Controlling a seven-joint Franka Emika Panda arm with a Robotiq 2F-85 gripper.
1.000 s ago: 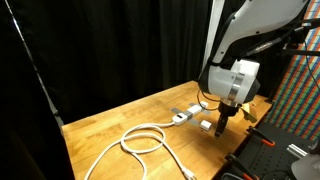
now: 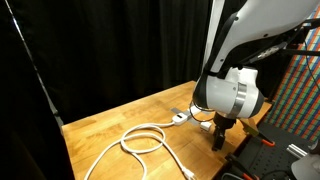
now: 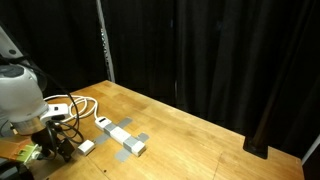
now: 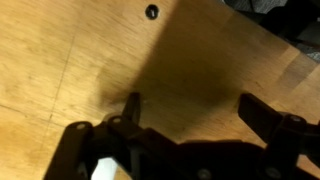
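Note:
My gripper is open low over the wooden table, with bare wood and a shadow between its fingers. In exterior view 1 the gripper point(image 2: 225, 137) is at the right near the table edge, beside a small white block point(image 2: 206, 126). In exterior view 2 the same block point(image 3: 86, 147) lies just beyond the gripper point(image 3: 66, 145). A white power strip point(image 3: 125, 138) lies farther off on the table. Part of a white object point(image 4: 104, 169) shows at the lower edge of the wrist view, partly covered by the gripper.
A white cable point(image 2: 128, 136) loops over the left side of the table, leading to the power strip point(image 2: 182, 117). Grey flat patches point(image 3: 122, 155) lie around the strip. The table's far part point(image 3: 200, 145) is clear. Black curtains hang behind.
My gripper has shifted slightly leftward in exterior view 1 and come down closer to the tabletop. The block, power strip and cable look unmoved.

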